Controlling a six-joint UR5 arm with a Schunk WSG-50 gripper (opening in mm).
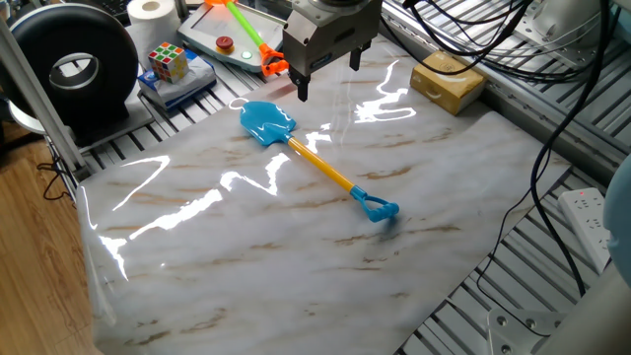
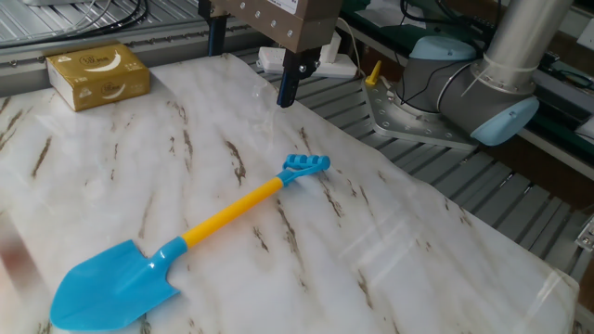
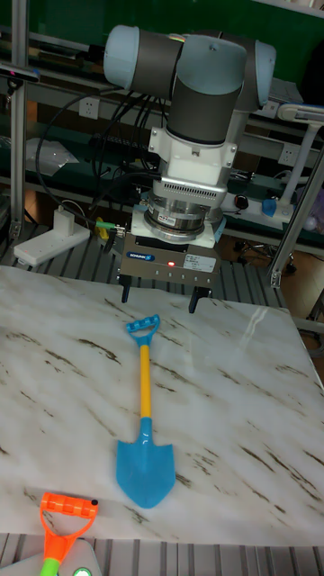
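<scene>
A toy shovel lies flat on the marble-patterned sheet, with a blue blade [image 1: 266, 122], a yellow shaft [image 1: 320, 165] and a blue handle grip [image 1: 377, 206]. In the second exterior view its blade [image 2: 116, 286] points to the lower left and its handle [image 2: 304, 166] to the upper right. My gripper [image 3: 161, 297] hangs above the sheet near the handle end in the third exterior view, its two fingers spread wide apart. Nothing shows between them. The gripper [image 1: 333, 81] is clear of the shovel in every view.
A yellow tissue box [image 1: 446, 82] stands at the sheet's edge. Beyond the opposite edge are a Rubik's cube [image 1: 169, 61] on a packet, a paper roll [image 1: 156, 20] and an orange-and-green toy shovel [image 1: 246, 28]. A power strip [image 1: 589, 225] lies outside the sheet. Open sheet surrounds the blue shovel.
</scene>
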